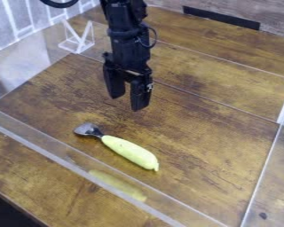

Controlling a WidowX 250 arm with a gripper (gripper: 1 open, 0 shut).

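My black gripper (128,87) hangs over the upper middle of the wooden table, its fingers apart and pointing down, with nothing visible between them. Below it and toward the front lies a utensil with a dark metal head (88,129) and a pale yellow-green handle (130,152), slanting from upper left to lower right, apart from the gripper.
Clear low walls edge the work area (204,133) along the front left and the right (275,168). A white bracket (77,40) stands at the back left. The table around the utensil and to its right is bare.
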